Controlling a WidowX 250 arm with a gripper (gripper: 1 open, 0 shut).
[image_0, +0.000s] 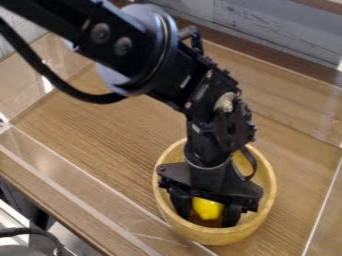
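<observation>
My black gripper (207, 205) is lowered into a round wooden bowl (175, 156) at the lower right of the camera view. A yellow object (206, 208) sits low in the bowl between the fingers. The fingertips are partly hidden, and whether they grip the yellow object is unclear.
The wooden counter (94, 125) is clear to the left and right of the bowl, with a pale plank wall (274, 40) behind it. The counter's edge runs diagonally at the lower left, with a dark cable beyond it.
</observation>
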